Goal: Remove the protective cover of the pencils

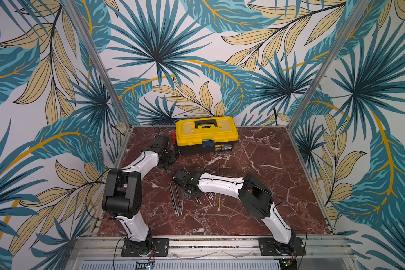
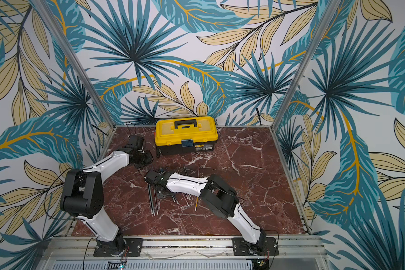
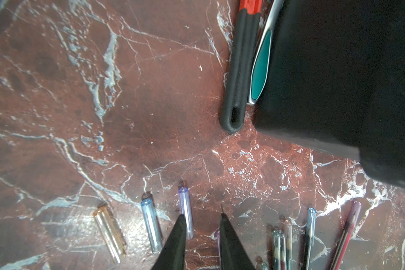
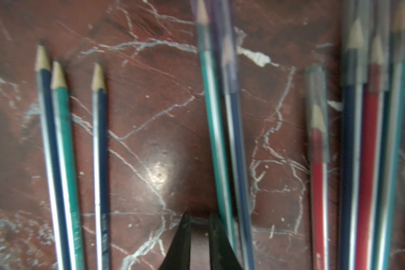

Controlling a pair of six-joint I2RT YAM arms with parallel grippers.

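In the right wrist view, bare pencils (image 4: 67, 157) lie at left; pencils with clear covers (image 4: 365, 148) lie at right, as does a short red one (image 4: 318, 193). Two covered pencils (image 4: 216, 135) lie in the middle, just beyond my right gripper, whose fingers stand part open with nothing visible between them. My left gripper is open above the table's left side, near loose removed covers (image 3: 150, 225) in gold, blue and purple; more covers and pencils lie at the lower right of the left wrist view.
A yellow-lidded toolbox (image 1: 207, 135) stands at the back, with tools (image 3: 234, 81) beside its left end. The table's right side (image 1: 279, 180) is mostly clear; both arms occupy the left and middle.
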